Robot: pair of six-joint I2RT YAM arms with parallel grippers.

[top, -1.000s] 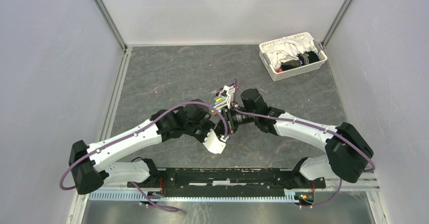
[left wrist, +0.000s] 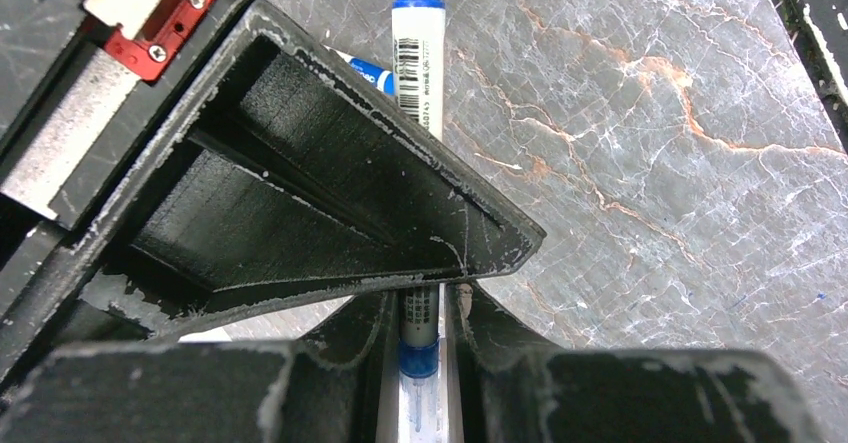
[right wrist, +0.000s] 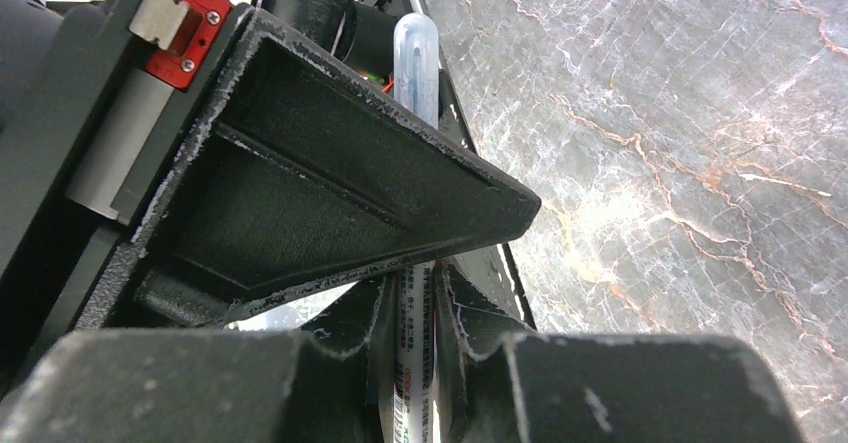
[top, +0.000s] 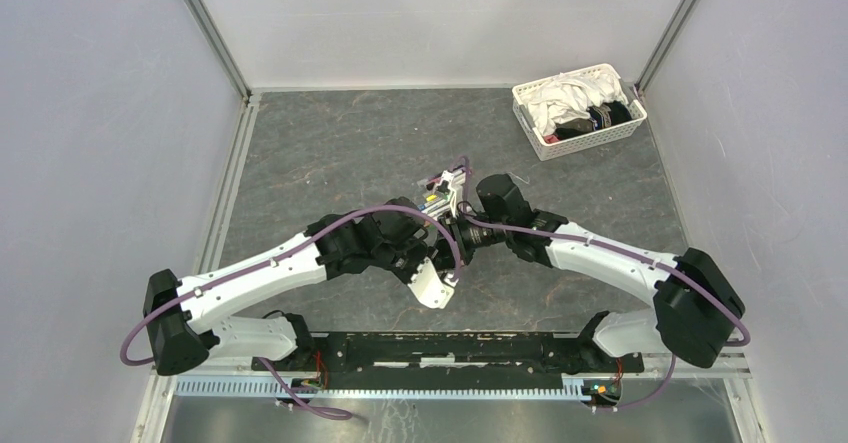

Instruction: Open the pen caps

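A white pen (left wrist: 418, 43) with a blue end and barcode runs upright through the left wrist view, passing behind a black gripper body to a blue band and clear cap between the fingers of my left gripper. In the right wrist view the pen with the clear cap (right wrist: 416, 73) lies between the fingers of my right gripper, its printed barrel visible there. Both grippers' fingers appear closed around the pen. From above, the two grippers meet at the middle, largely hiding each other. Other pens (top: 433, 203) lie just behind them.
A white basket (top: 578, 143) with cloth and dark items stands at the back right. The grey table (top: 340, 143) is clear at the back left and front right. Walls enclose both sides.
My left arm has shifted slightly right and toward the front since about a second ago. The right arm has moved only slightly; both grippers remain together at the middle.
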